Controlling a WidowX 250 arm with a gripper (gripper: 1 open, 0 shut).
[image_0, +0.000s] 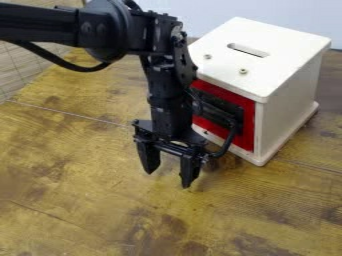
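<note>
My black gripper (170, 166) hangs fingers-down just above the wooden surface, in front and to the left of a white box (281, 70). Its two fingers stand apart, with only bare wood seen between them. The box has a slot and two small bolts on top and a red-framed front (246, 132) with a dark middle, partly hidden behind my arm and cable.
The wooden surface (107, 200) is clear at the left and in the foreground. A pale wall rises behind the box, and a light grid-like surface shows at the far left.
</note>
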